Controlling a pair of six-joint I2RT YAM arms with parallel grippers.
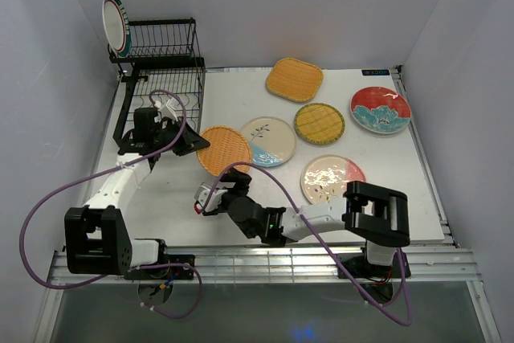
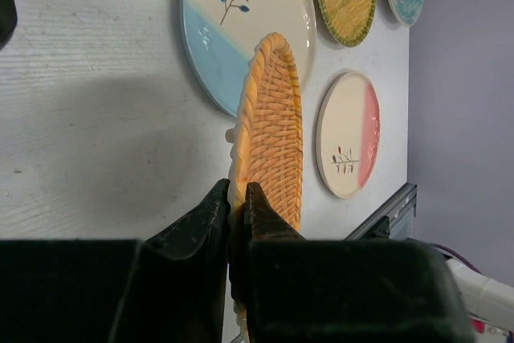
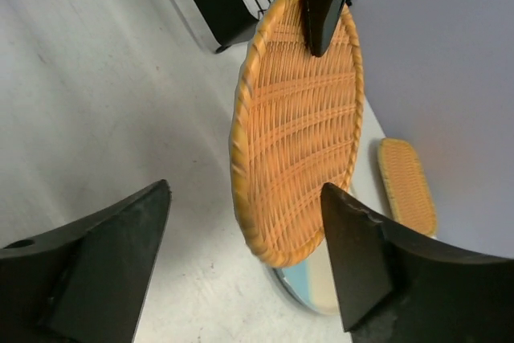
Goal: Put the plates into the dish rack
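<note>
My left gripper (image 1: 197, 140) is shut on the rim of an orange woven plate (image 1: 226, 150), held up left of the cream-and-blue plate (image 1: 269, 136); in the left wrist view it stands nearly edge-on. My right gripper (image 1: 221, 189) is just below it; in the right wrist view its fingers stand apart on either side of the woven plate's lower end, not touching it as far as shows. A two-tier black dish rack (image 1: 165, 86) stands at back left, a white green-rimmed plate (image 1: 112, 26) upright on its top tier.
On the table lie an orange rectangular woven plate (image 1: 294, 79), a yellow plate (image 1: 320, 124), a red-and-teal plate (image 1: 380, 105) and a cream-and-pink plate (image 1: 325, 170). The table's left front (image 1: 185, 214) is clear beside the arms.
</note>
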